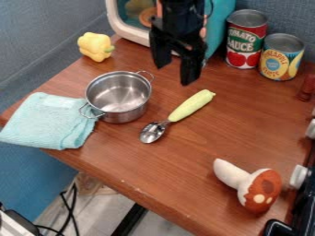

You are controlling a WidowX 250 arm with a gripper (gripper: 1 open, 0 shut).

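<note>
My black gripper (178, 61) hangs over the back middle of the wooden table (135, 166), in front of a teal and white toy appliance (127, 13), its fingers pointing down with a gap between them and nothing seen held. Below it lie a steel pot (118, 98), a spoon with a pale yellow handle (187, 108) and, at left, a folded light-blue cloth (47, 124). A toy mushroom (252, 189) lies at the front right.
A yellow toy (96, 46) is at the back left. A tomato sauce can (245, 41), a second can (282, 58) and a small red bottle (307, 90) stand at the back right. The middle right of the table is clear.
</note>
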